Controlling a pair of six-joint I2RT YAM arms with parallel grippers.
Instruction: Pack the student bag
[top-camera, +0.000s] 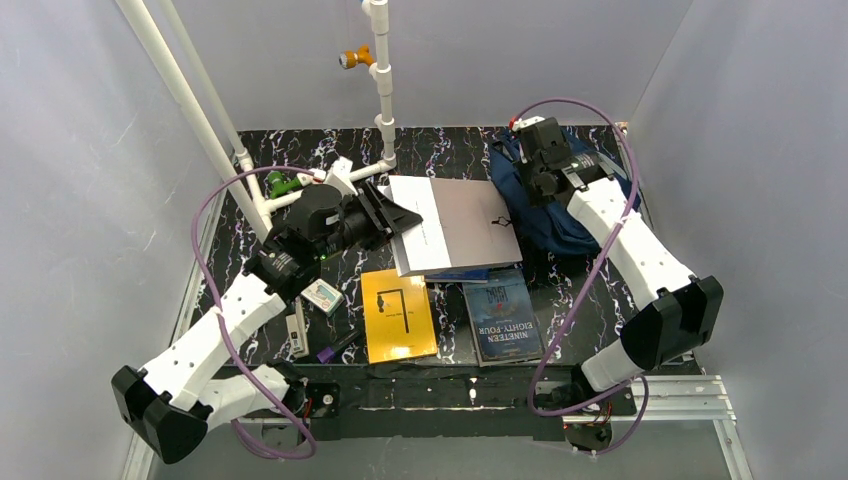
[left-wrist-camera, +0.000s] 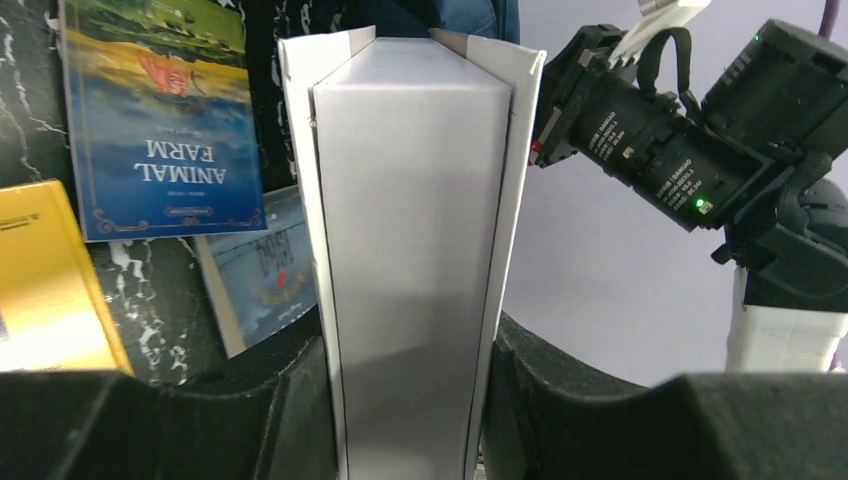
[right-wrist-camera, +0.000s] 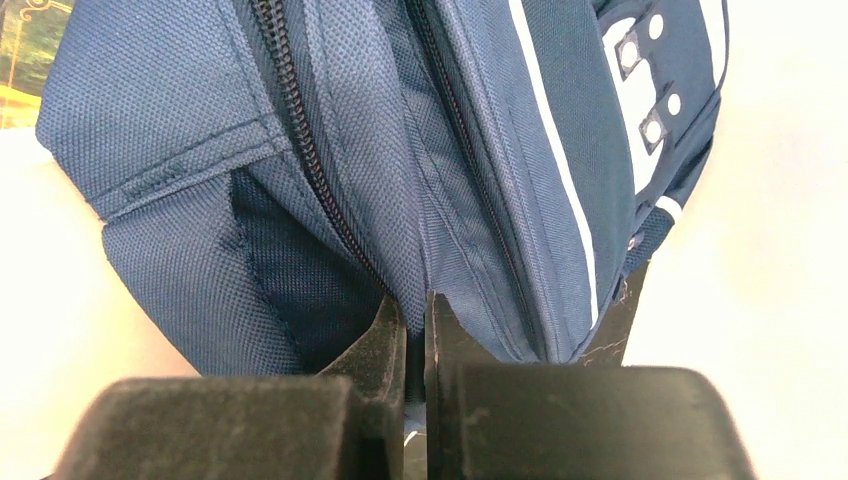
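Observation:
A thick book with a white spine and grey-brown cover (top-camera: 472, 222) is held up off the table by my left gripper (top-camera: 398, 228), shut on its spine side. In the left wrist view the book's pale block (left-wrist-camera: 410, 250) fills the space between the fingers. My right gripper is shut on a fold of the navy student bag (right-wrist-camera: 370, 170), beside a zipper. From above, the bag (top-camera: 552, 225) stands at the right rear, partly covered by the right arm. Whether its compartment stands open is hard to tell.
Flat on the table lie a yellow book (top-camera: 398, 315), the Nineteen Eighty-Four book (top-camera: 502, 320) and Animal Farm (left-wrist-camera: 165, 120). A small box (top-camera: 322, 296), a purple-capped marker (top-camera: 338, 346) and a pale slim item (top-camera: 297, 330) are at front left. White pipes (top-camera: 384, 90) stand behind.

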